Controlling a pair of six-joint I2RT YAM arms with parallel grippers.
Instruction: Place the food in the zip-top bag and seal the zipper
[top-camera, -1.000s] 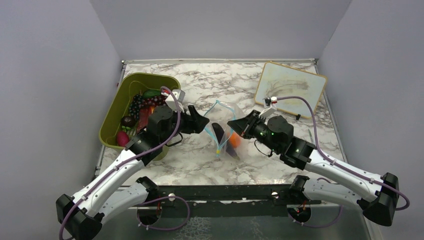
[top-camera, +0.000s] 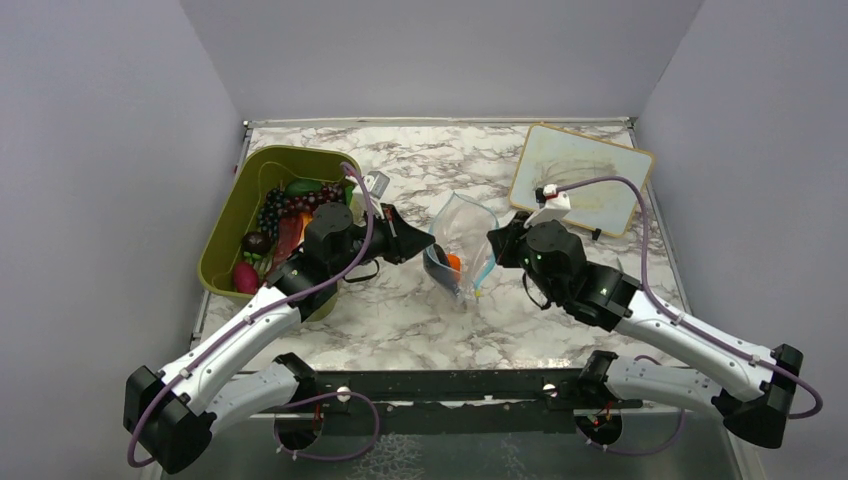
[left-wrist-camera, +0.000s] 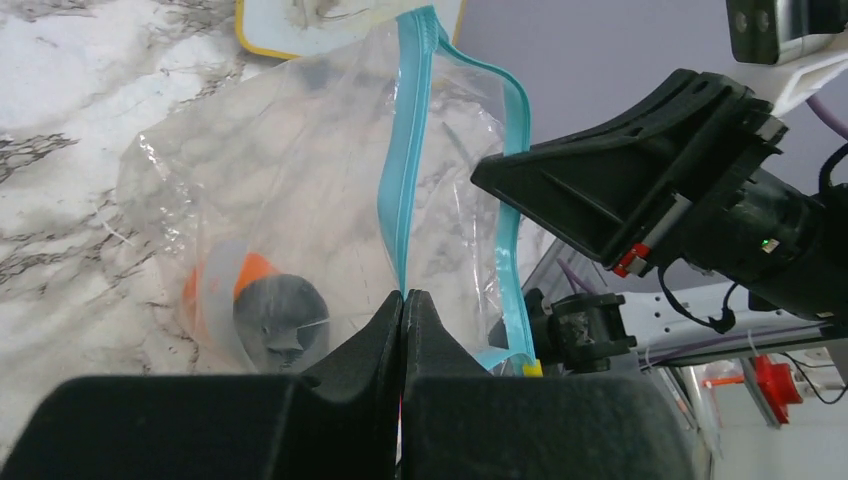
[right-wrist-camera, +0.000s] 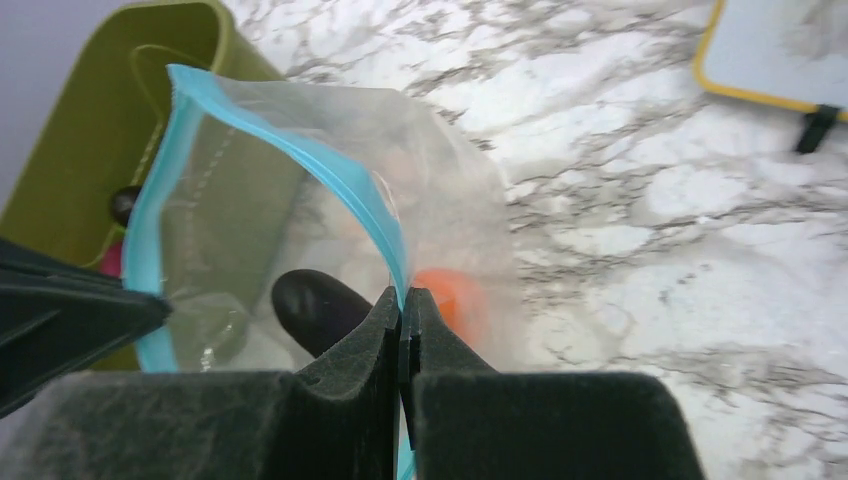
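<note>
A clear zip top bag (top-camera: 462, 225) with light blue zipper strips stands in the middle of the marble table, holding a dark eggplant-like item (right-wrist-camera: 312, 305) and an orange item (right-wrist-camera: 450, 295). My left gripper (top-camera: 428, 240) is shut on one side of the bag's rim; in the left wrist view the blue strip runs into its fingertips. My right gripper (top-camera: 494, 238) is shut on the other side, with the blue strip between its fingertips in the right wrist view.
A green bin (top-camera: 216, 240) of assorted produce sits at the left, close to my left arm. A board with a yellow edge (top-camera: 575, 165) lies at the back right. Bare table shows behind and in front of the bag.
My left gripper has moved right and my right gripper up and to the right, spreading and lifting the bag's rim between them. The bag now stands more upright.
</note>
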